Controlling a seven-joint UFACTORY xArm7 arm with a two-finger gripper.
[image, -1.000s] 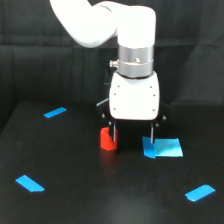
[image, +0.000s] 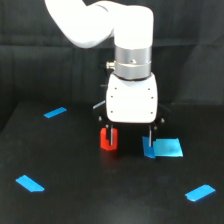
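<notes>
My gripper (image: 131, 137) points down above the dark table, its two thin fingers standing wide open. Nothing shows between them. A small red object (image: 108, 140) is close to the left finger, which overlaps it in this view. On the other side, the right finger overlaps a small blue object (image: 148, 148). Whether either finger touches these things, or is in front of them, I cannot tell.
A light blue square patch (image: 169, 148) lies just right of the blue object. Blue tape strips mark the table at the back left (image: 55, 112), front left (image: 30, 184) and front right (image: 200, 192). The front middle of the table is clear.
My gripper has shifted slightly left and a little lower. Its fingers remain apart. The red and blue objects appear to be in the same places.
</notes>
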